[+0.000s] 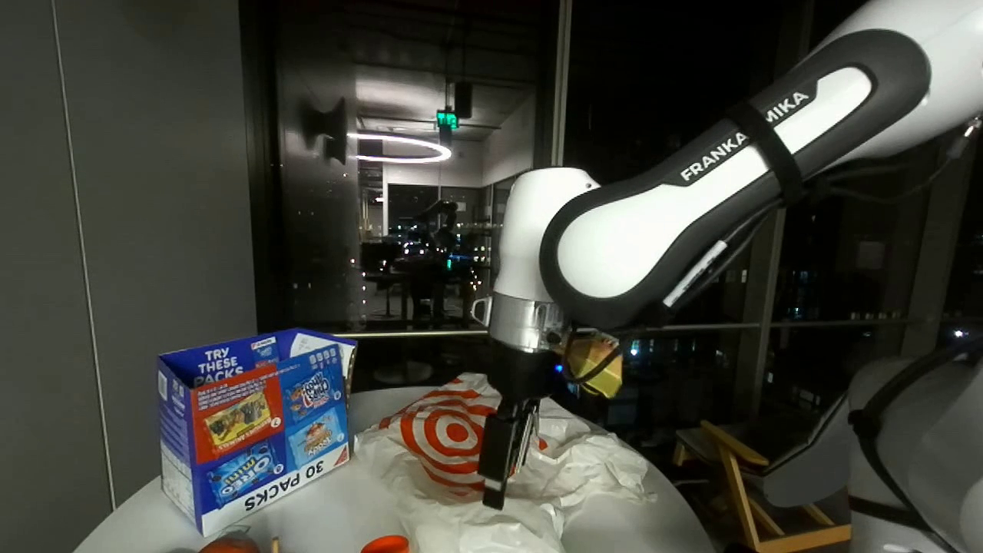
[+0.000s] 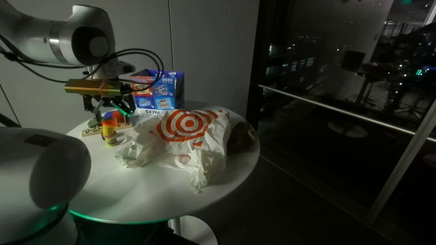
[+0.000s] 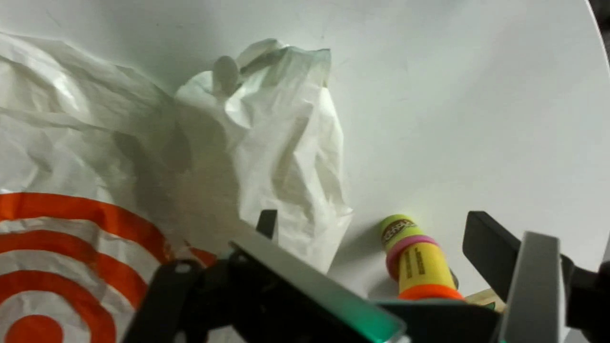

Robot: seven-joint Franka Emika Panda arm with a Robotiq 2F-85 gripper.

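My gripper stands open, pointing down above the table. In the wrist view, a stack of two small Play-Doh tubs (image 3: 420, 266), yellow with an orange lid, appears in the gap between its fingers, lower down and apart from them. From the second exterior side, the gripper (image 2: 113, 113) hangs over these tubs (image 2: 109, 132). In the first exterior view the gripper (image 1: 512, 470) overlaps the white bag (image 1: 590, 461) with red rings, and only the tubs' orange lid (image 1: 385, 544) shows at the bottom edge. The crumpled bag (image 3: 286, 143) lies right of the tubs.
A blue snack box (image 1: 253, 428) with an open top stands near the table's edge by the wall. Beside the tubs lies a wooden board (image 2: 90, 131) with small items, including a red-orange round one (image 2: 118, 116). The white table (image 2: 135, 192) is bare in front of the bag.
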